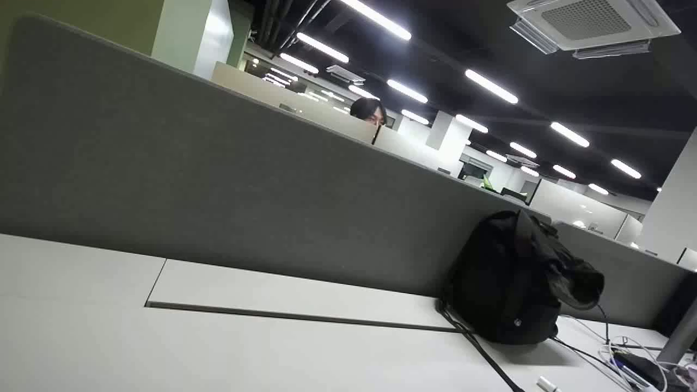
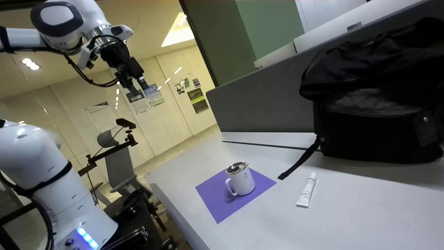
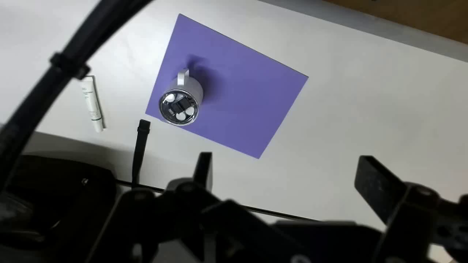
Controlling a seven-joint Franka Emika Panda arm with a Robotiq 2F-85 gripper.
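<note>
A white mug-like pitcher with a shiny metal top stands upright on a purple sheet on the white table. From above, in the wrist view, the pitcher is near one edge of the purple sheet, its handle pointing toward the picture's top. A white tube lies on the bare table beside the sheet; the wrist view has the tube at left. High above the table, my gripper hangs open. The wrist view shows its fingers wide apart, nothing between them.
A big black backpack rests against the grey partition, its strap trailing toward the tube. Cables lie beyond the backpack. Around the purple sheet the tabletop is mostly clear.
</note>
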